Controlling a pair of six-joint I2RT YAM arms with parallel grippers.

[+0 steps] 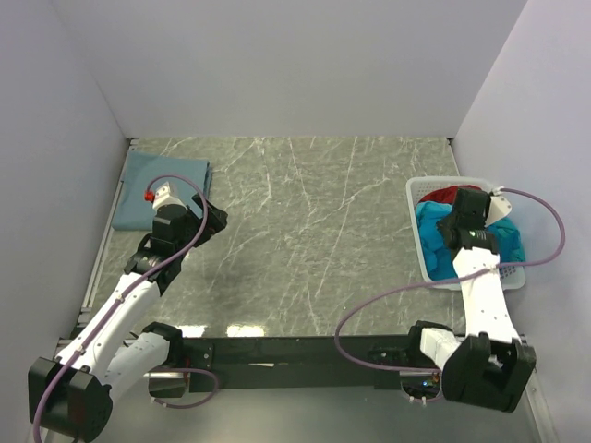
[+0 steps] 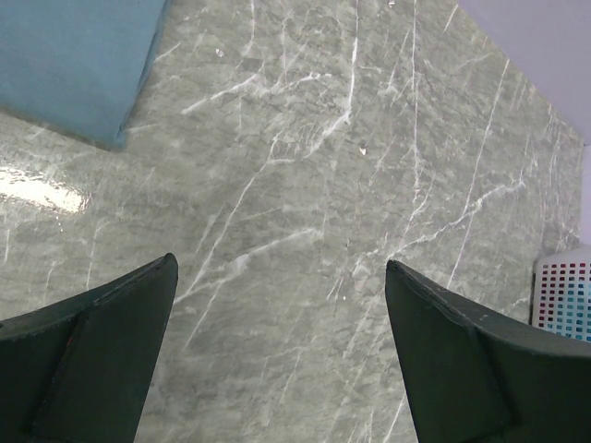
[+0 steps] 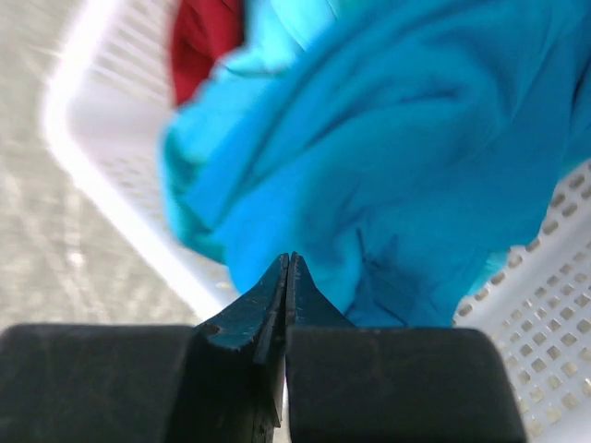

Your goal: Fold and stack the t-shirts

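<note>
Blue t-shirts lie crumpled in a white basket at the right of the table. A dark red shirt shows at the basket's far side. Over the blue cloth is my right gripper, its fingers shut together; no cloth can be made out between them, and the contact at the tips is unclear. A flat blue-grey folded cloth rests at the table's far left. Close to that cloth, my left gripper hangs open above bare table, with nothing between its fingers.
The marbled table is clear between the folded cloth and the basket. Walls stand close on the left, right and back. A purple cable loops from the right arm across the table's front edge.
</note>
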